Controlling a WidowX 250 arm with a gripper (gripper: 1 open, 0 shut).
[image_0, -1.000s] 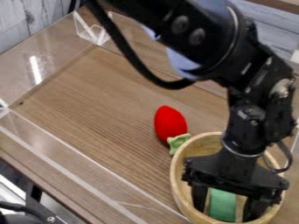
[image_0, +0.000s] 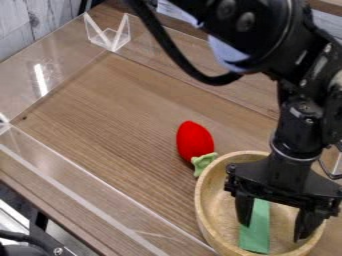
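A wooden bowl (image_0: 214, 222) sits at the lower right of the camera view, with a green block (image_0: 255, 232) inside it. My gripper (image_0: 274, 215) hangs over the bowl, its fingers apart above and around the block's upper end, with no contact that I can make out. A red object with a pale green top (image_0: 195, 140) lies on the table just left of and behind the bowl.
The wooden table (image_0: 100, 120) is clear across its middle and left. A clear plastic piece (image_0: 108, 32) stands at the back left. Transparent edging runs along the table's left and front.
My gripper has risen and shifted slightly right, uncovering more of the green block, which stays in the bowl. The red object has not moved.
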